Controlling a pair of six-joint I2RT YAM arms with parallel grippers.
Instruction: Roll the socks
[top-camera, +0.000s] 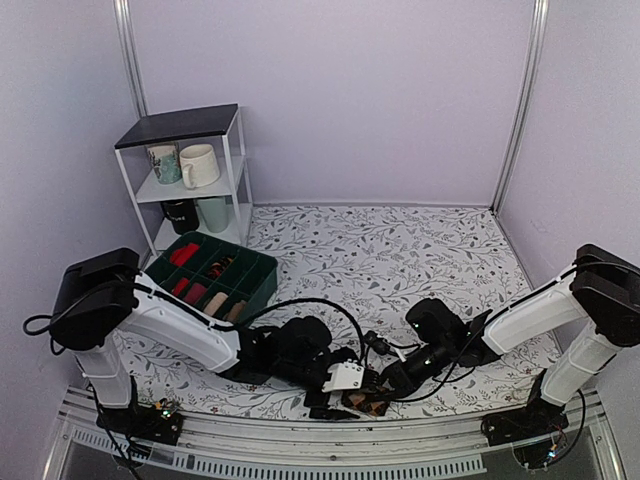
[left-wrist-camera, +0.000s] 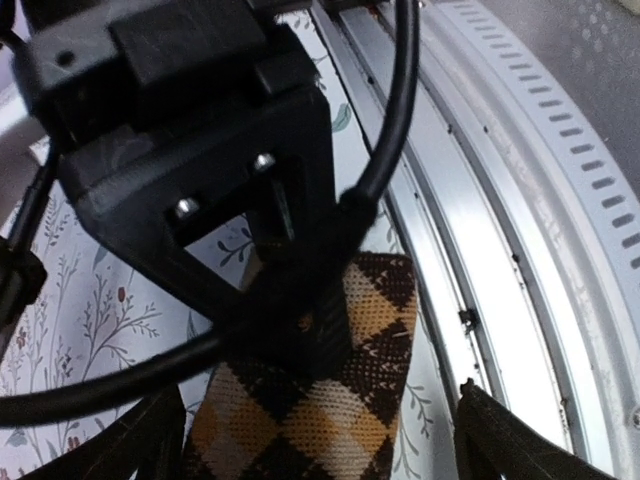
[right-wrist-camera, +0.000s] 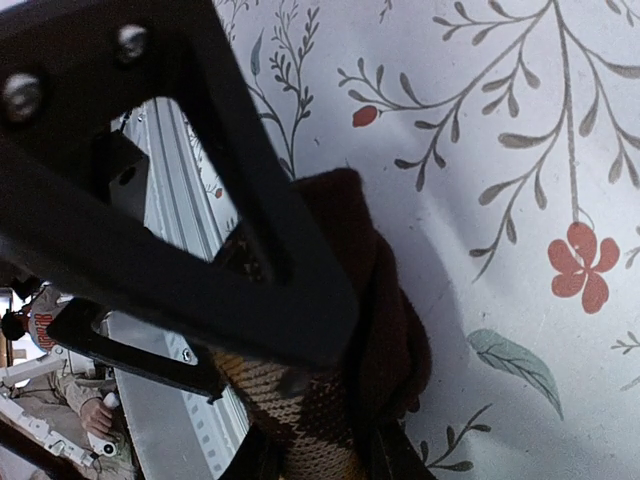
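A brown, tan and black argyle sock (top-camera: 366, 404) lies bundled near the front edge of the table, mostly hidden by the grippers in the top view. My right gripper is shut on the sock's patterned fabric, while a plain brown part (right-wrist-camera: 385, 310) bulges beside it. My left gripper stands open, its fingers (left-wrist-camera: 515, 445) on either side of the checked sock (left-wrist-camera: 310, 420). Whether those fingers touch the fabric I cannot tell. In the left wrist view, the black right gripper overlaps the sock's far part.
A green divided box (top-camera: 262, 285) holding several rolled socks stands at the left, before a white shelf (top-camera: 240, 170) with mugs. Metal rails (top-camera: 330, 430) run along the front edge. The patterned table (top-camera: 400, 250) is clear behind the arms.
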